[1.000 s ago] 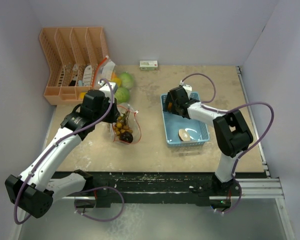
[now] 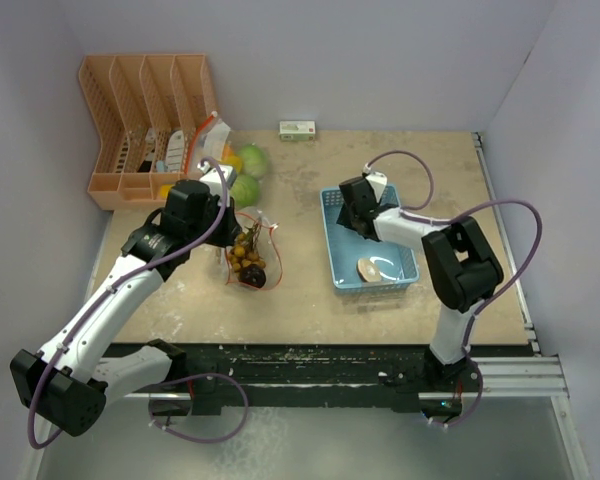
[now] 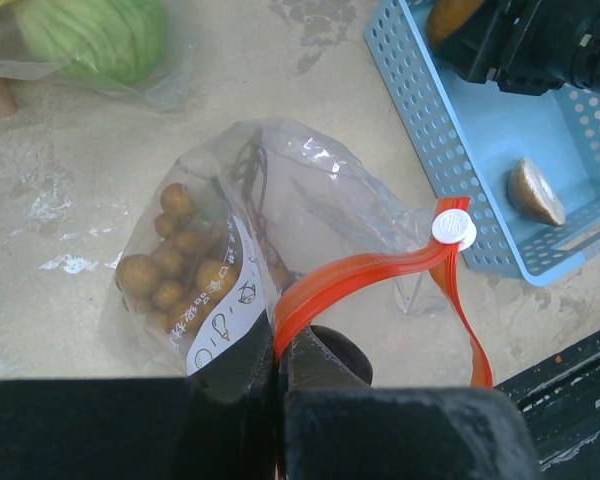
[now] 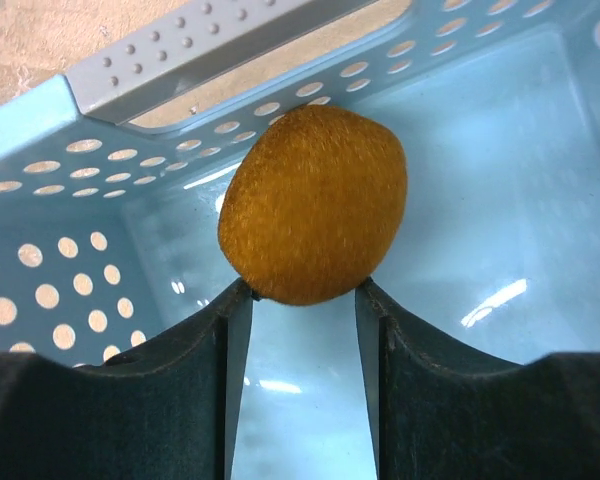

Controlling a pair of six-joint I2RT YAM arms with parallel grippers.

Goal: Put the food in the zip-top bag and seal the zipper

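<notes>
The clear zip top bag [image 3: 310, 170] lies on the table with round brown food [image 3: 175, 265] and a dark round piece [image 3: 342, 352] inside. My left gripper is shut on its orange zipper edge, near a white slider [image 3: 453, 228]; the mouth gapes to the right. In the blue basket [image 2: 332, 250], an orange-brown food piece [image 4: 315, 205] sits by the wall. My right gripper is over the basket with its fingers apart at the near edge of that piece; whether they touch it is unclear. A pale cut piece [image 2: 368, 270] lies in the basket's near part.
Another bag with green rounded food [image 2: 248, 180] stands left of centre at the back, before an orange rack [image 2: 145, 75]. A small white-green box [image 2: 297, 130] sits by the back wall. Bare table separates bag and basket.
My right gripper has shifted slightly within the far left part of the basket. The orange piece, glimpsed beside it earlier, is hidden in the top view now. The left arm stays still.
</notes>
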